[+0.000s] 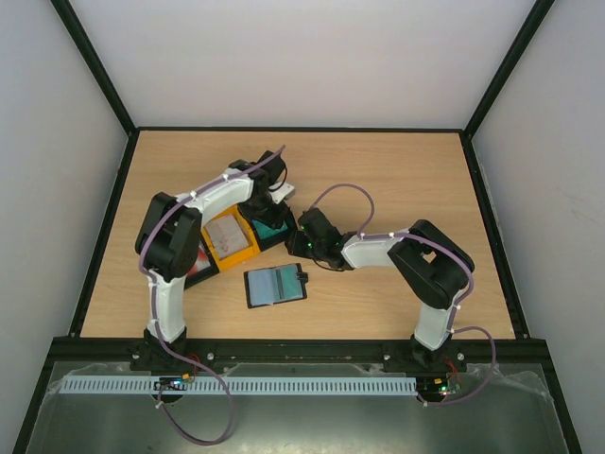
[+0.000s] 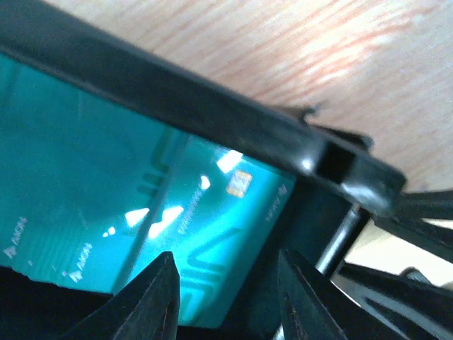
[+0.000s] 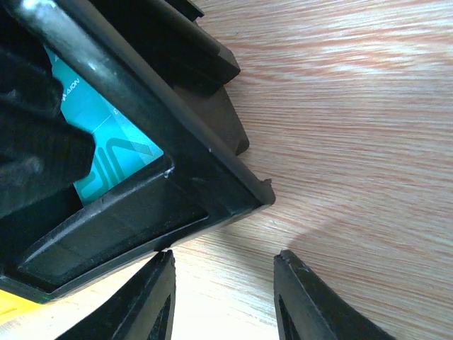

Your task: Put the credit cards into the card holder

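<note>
Teal cards [image 2: 212,241] lie in a black box [image 1: 288,227], with my left gripper over them at its edge. Its fingers appear apart; whether anything is between them cannot be told. My right gripper is part open beside that box's outer corner, only wood visible between its fingers. The card holder [image 1: 262,286], with pale blue and teal sections, lies on the table below the boxes in the top view.
A yellow box [image 1: 246,247] with pale cards and a partly hidden box with red cards [image 1: 201,263] continue to the lower left. The table's back right [image 1: 406,170] is clear.
</note>
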